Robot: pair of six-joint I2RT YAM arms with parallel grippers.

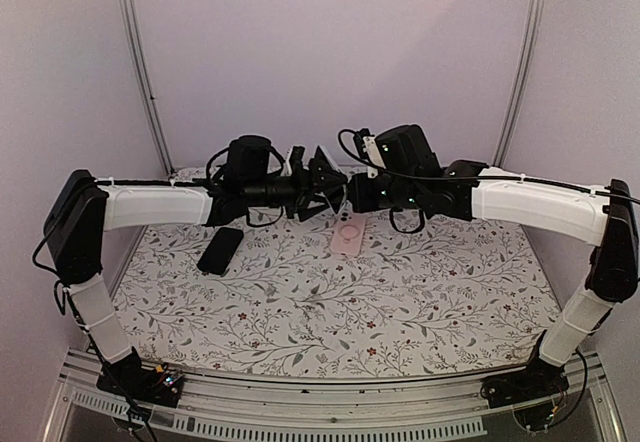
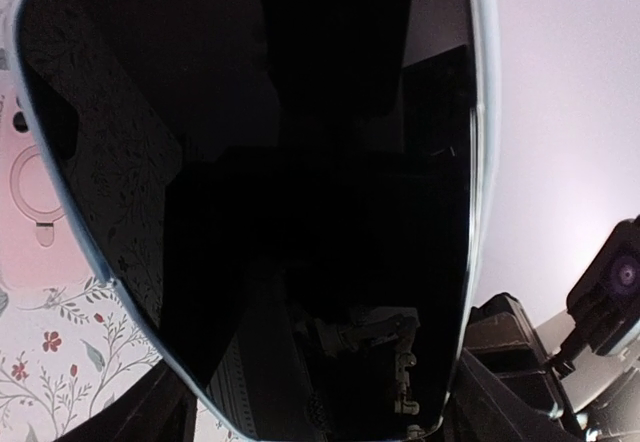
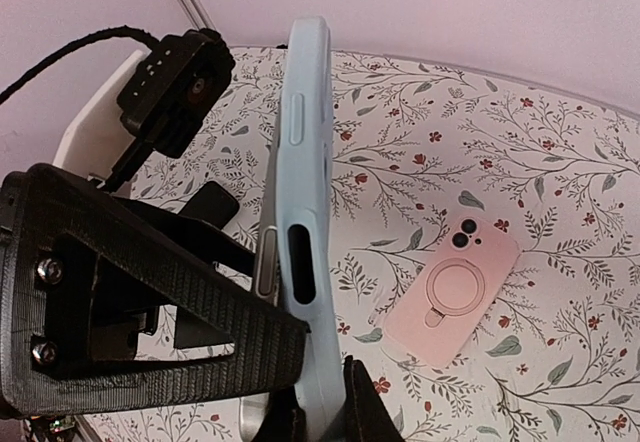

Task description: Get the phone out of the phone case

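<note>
The phone [image 2: 320, 212] has its dark glossy screen facing the left wrist camera, framed by a light blue phone case [image 3: 307, 162]. Its grey side strip shows beside the case edge in the right wrist view, so the phone seems partly out along that side. My right gripper is shut on the lower corner of the case. Around the phone's lower end stands my left gripper, open; one of its fingers [image 3: 190, 312] shows left of the phone. Whether that finger touches is unclear. From above, both grippers meet at the tilted phone.
On the flowered table [image 1: 400, 312] lies a pink phone [image 3: 450, 292], beneath the held one. A black phone-like slab [image 1: 221, 250] rests to the left. The front half of the table is clear.
</note>
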